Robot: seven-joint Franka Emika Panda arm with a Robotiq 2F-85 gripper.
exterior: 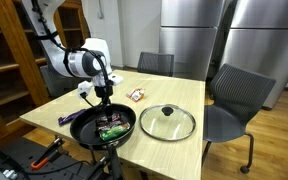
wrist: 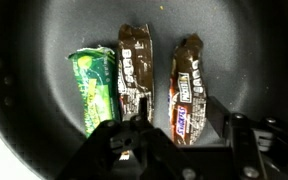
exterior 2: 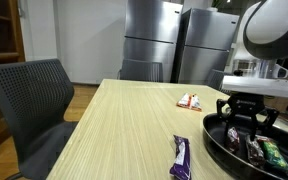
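Note:
Inside the black pan [exterior: 76,128] lie three wrapped bars. In the wrist view, the green-wrapped bar [wrist: 96,85] is on the left, a brown-wrapped bar [wrist: 135,68] touches its right side, and a brown Snickers bar [wrist: 187,95] lies apart on the right. My gripper points down into the pan, its fingers spread, with the lower part of the Snickers bar showing between them. A gap separates the fingertips from that bar's sides. How high the fingertips are above the pan floor is hard to tell.
A purple-wrapped bar [exterior 2: 181,158] lies on the table beside the pan. Farther back is a red and white packet [exterior: 136,95]. The glass lid [exterior: 167,122] rests right of the pan. The pan's wall surrounds the gripper closely; the far table is clear except for the red and white packet.

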